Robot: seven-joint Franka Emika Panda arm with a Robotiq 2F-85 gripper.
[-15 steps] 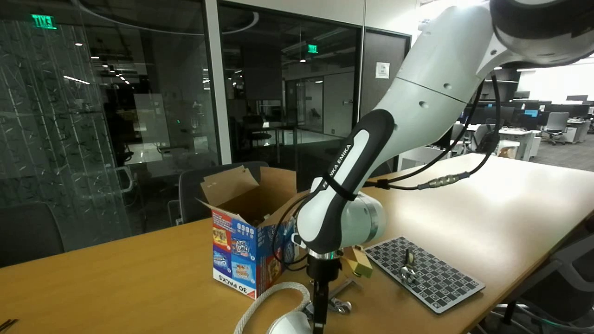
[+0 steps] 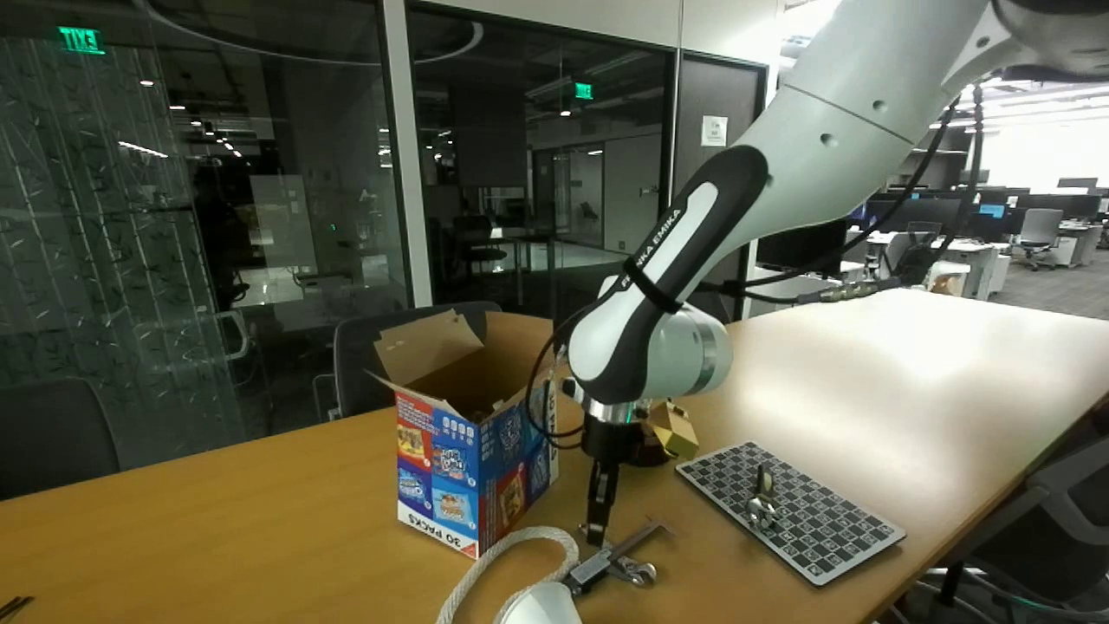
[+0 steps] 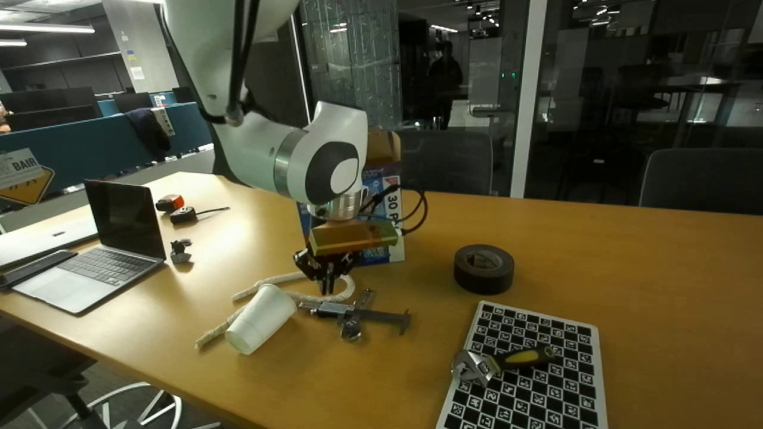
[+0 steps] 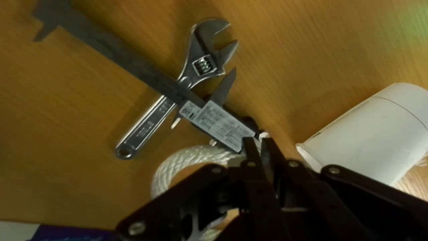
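Observation:
A digital caliper (image 4: 222,124) lies across a silver adjustable wrench (image 4: 150,120) on the table; both also show in exterior view 2, the caliper (image 3: 375,315) over the wrench (image 3: 350,329). My gripper is at the caliper's display end, its two dark fingers close together. In exterior view 1 the gripper (image 2: 595,539) points straight down, its tips just above or behind the caliper (image 2: 594,568). What sits between the fingers cannot be made out. Beside them, a white cup (image 4: 369,130) lies on its side, near a looped white rope (image 4: 180,161).
An open snack box (image 2: 437,478) stands close behind the gripper. A checkered board (image 3: 529,400) carries another wrench (image 3: 526,357). Black tape (image 3: 483,270) sits at the right, a laptop (image 3: 96,275) at the left. Bare table lies between the caliper and the board.
My arm has risen and drawn back toward the box, uncovering the caliper in exterior view 1. The cup, rope and wrench look unmoved.

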